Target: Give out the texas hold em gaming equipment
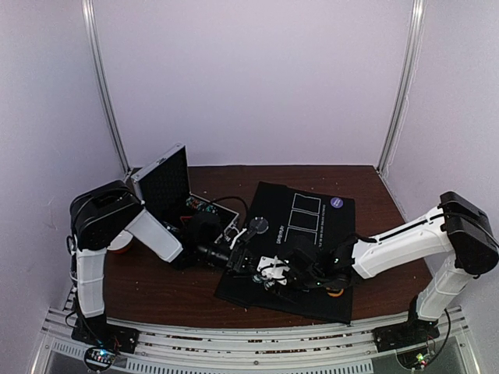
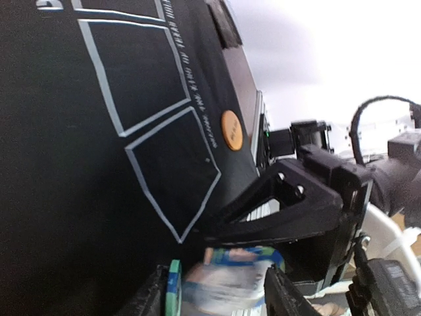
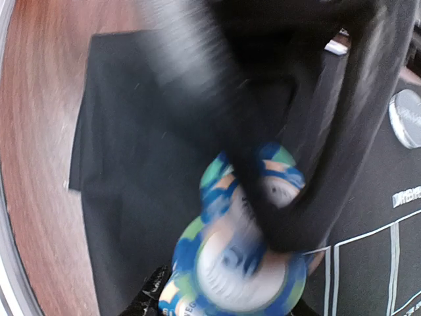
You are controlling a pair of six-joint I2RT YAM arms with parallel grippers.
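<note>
Blue, white and green poker chips (image 3: 240,273) sit in my right gripper, which is shut on them above the black mat (image 1: 273,204). More chips (image 3: 286,174) show just beyond, partly covered by a blurred black finger of the left gripper. In the left wrist view, my left gripper has its fingers apart, on either side of chips (image 2: 230,286) at the right gripper's fingers (image 2: 276,227). A thin green edge (image 2: 173,289) stands against its left finger. From above, the two grippers meet over the mat's front half.
An open case (image 1: 162,183) with chips stands at the left back, with a white and red bowl (image 1: 121,241) nearby. Flat on the mat lie a silver button (image 1: 259,224), a purple one (image 1: 336,202) and an orange one (image 1: 335,293). The back right corner of the table is clear.
</note>
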